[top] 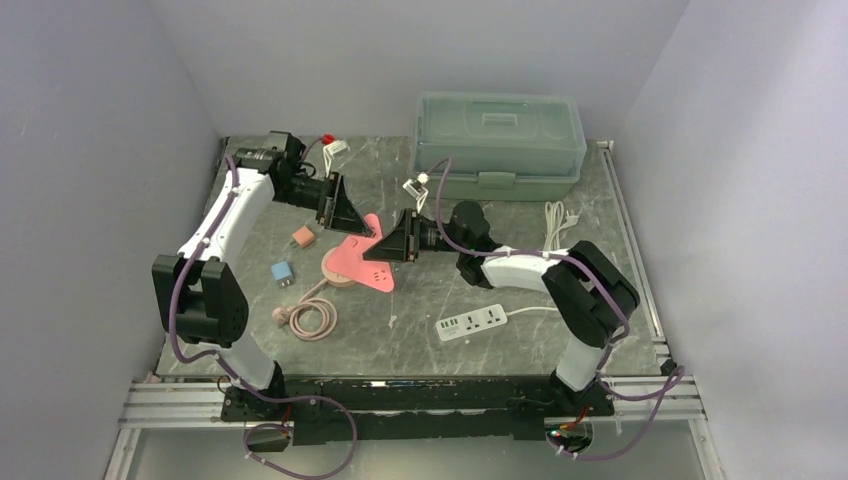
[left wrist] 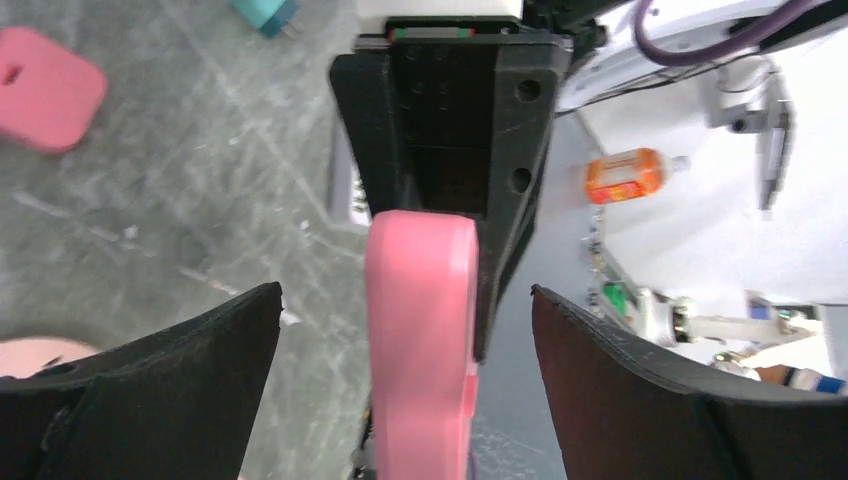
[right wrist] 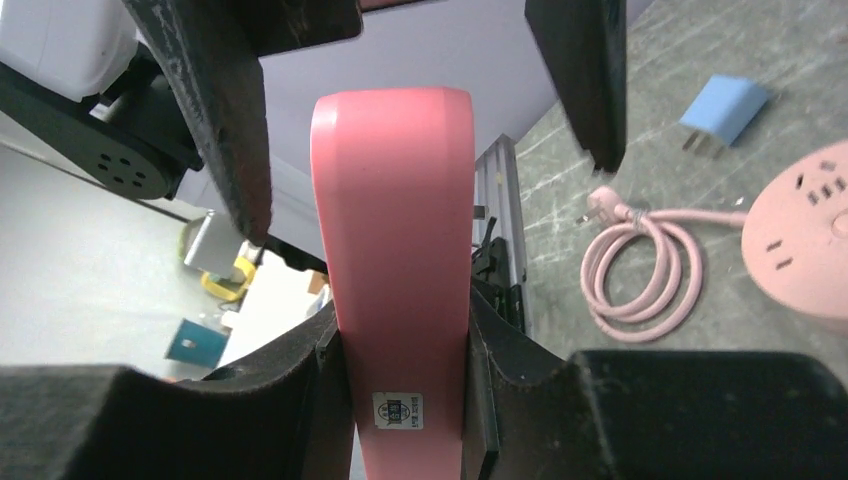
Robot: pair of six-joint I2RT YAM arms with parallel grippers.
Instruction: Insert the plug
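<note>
A pink triangular socket block (top: pixel 358 260) is held up off the table between my two arms. My right gripper is shut on it, one finger on each side of the slab. At its upper corner my left gripper stands open, its fingers (left wrist: pixel 215 345) straddling the slab's edge with gaps on both sides. On the table sit a blue plug (top: pixel 283 273) with metal prongs and an orange plug (top: pixel 304 236). The block partly hides the round pink socket (top: pixel 336 279) beneath it.
The round socket's coiled cord (top: pixel 315 318) lies front left. A white power strip (top: pixel 470 322) lies front right, a coiled white cable (top: pixel 556 225) behind it. A lidded green bin (top: pixel 500 140) stands at the back. Front middle table is bare.
</note>
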